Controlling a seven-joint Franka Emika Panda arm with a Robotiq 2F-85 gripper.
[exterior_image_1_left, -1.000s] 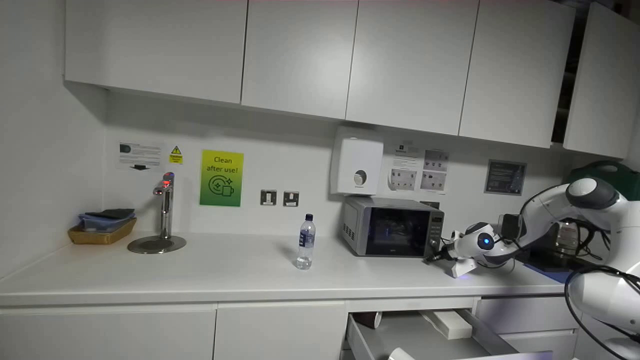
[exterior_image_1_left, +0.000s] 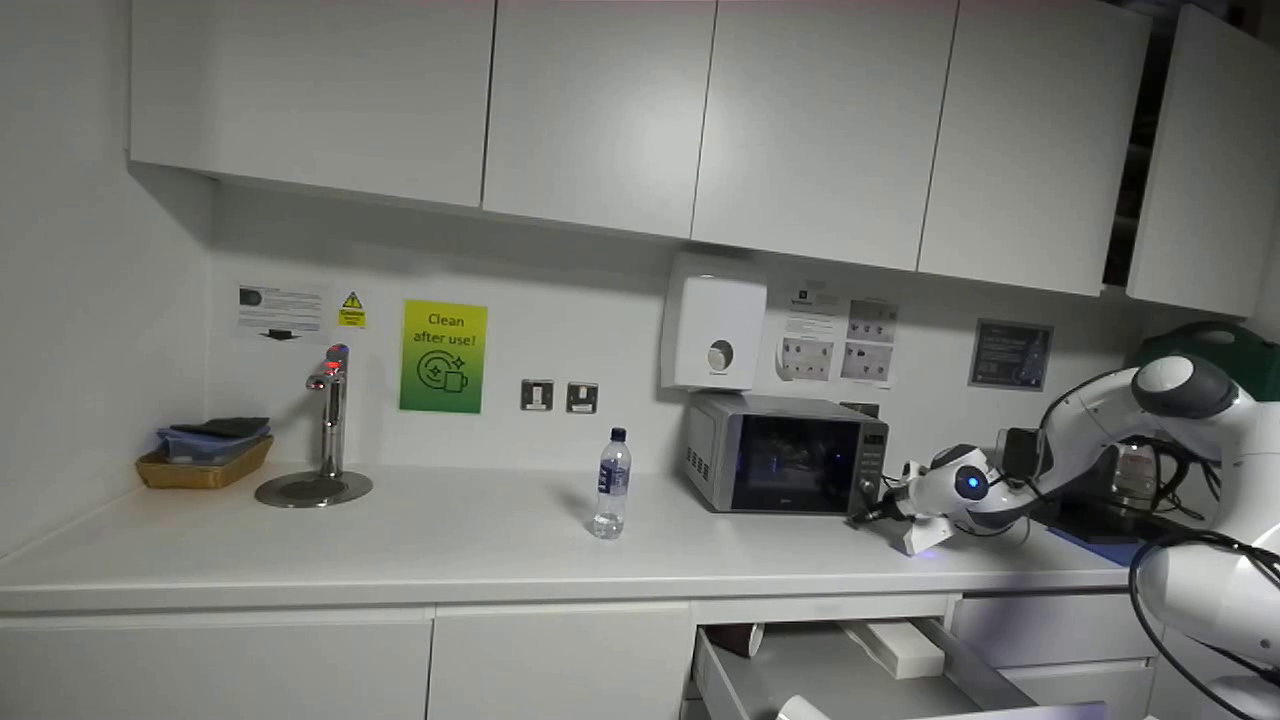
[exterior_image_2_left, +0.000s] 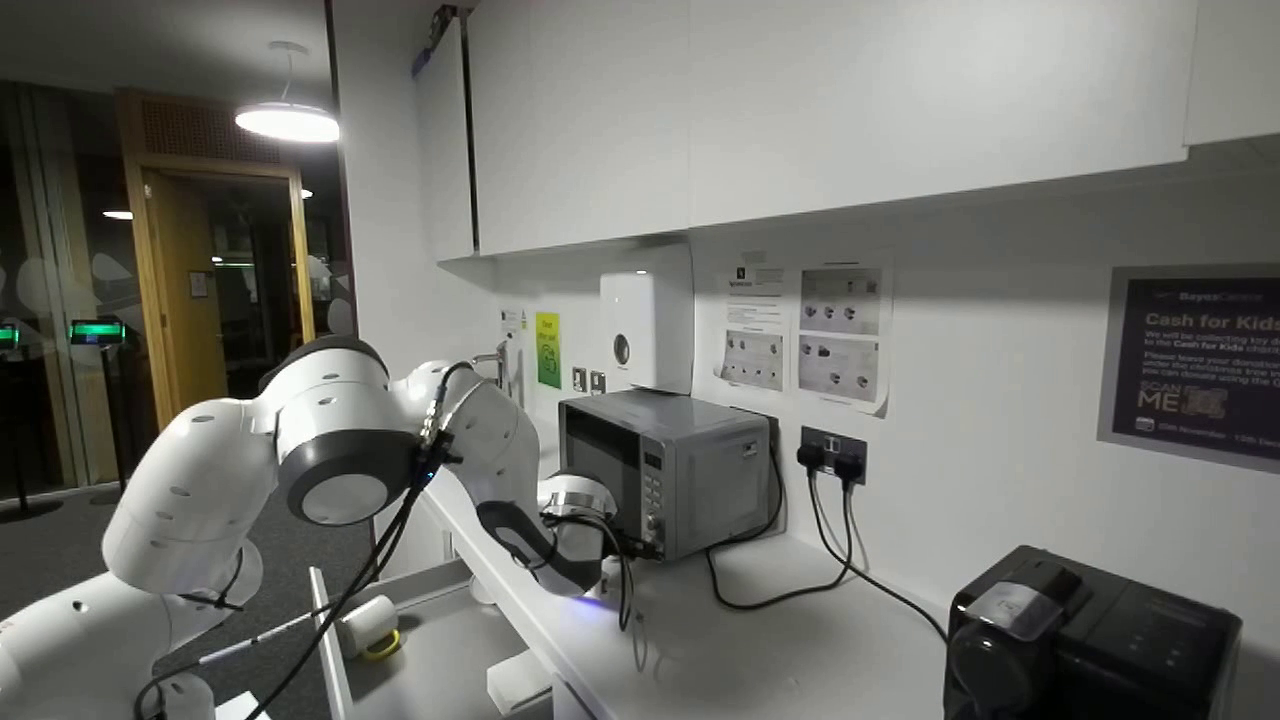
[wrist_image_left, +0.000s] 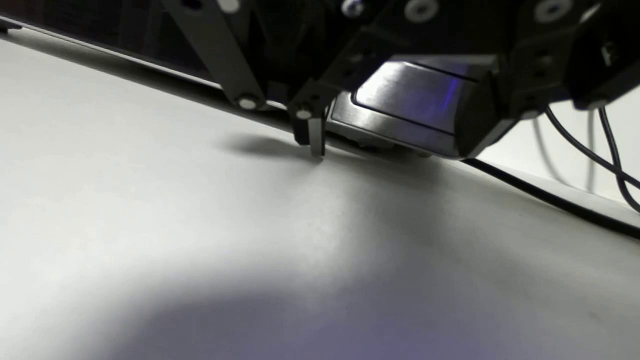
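My gripper is open at the lower right corner of the microwave (exterior_image_1_left: 794, 462), low over the white counter. In the wrist view one finger (wrist_image_left: 316, 137) shows left of the microwave's door-release button (wrist_image_left: 414, 96), and the other finger (wrist_image_left: 477, 123) lies at its right side, partly covering it. Nothing is held between them. Whether either finger touches the microwave, I cannot tell. The microwave door appears closed. From the second exterior view, the wrist hides the lower front of the microwave (exterior_image_2_left: 720, 486).
An open drawer (exterior_image_1_left: 804, 672) below the counter holds cups and a white box (exterior_image_1_left: 902, 649). A water bottle (exterior_image_1_left: 612, 486) stands left of the microwave. Cables run beside its right side, near a black coffee machine (exterior_image_2_left: 1092, 636). The counter's left half (exterior_image_1_left: 456, 528) is mostly clear.
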